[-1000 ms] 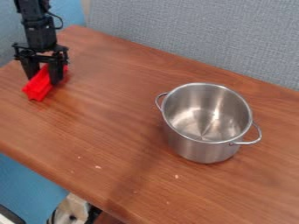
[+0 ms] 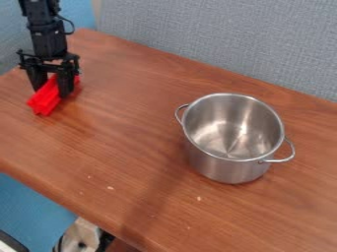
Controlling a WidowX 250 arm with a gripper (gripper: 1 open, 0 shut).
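Note:
My black gripper (image 2: 53, 75) is at the upper left of the table, pointing down over a bright red block (image 2: 43, 100) and shut on it. The block lies low at the tabletop, partly hidden behind the fingers. A steel pot (image 2: 231, 138) with two side handles stands upright on the right side of the table, apart from my gripper.
The wooden table (image 2: 145, 197) is bare between the block and the pot. Its left and front edge runs diagonally across the lower left, with blue surface beyond. A grey textured wall (image 2: 224, 39) borders the back.

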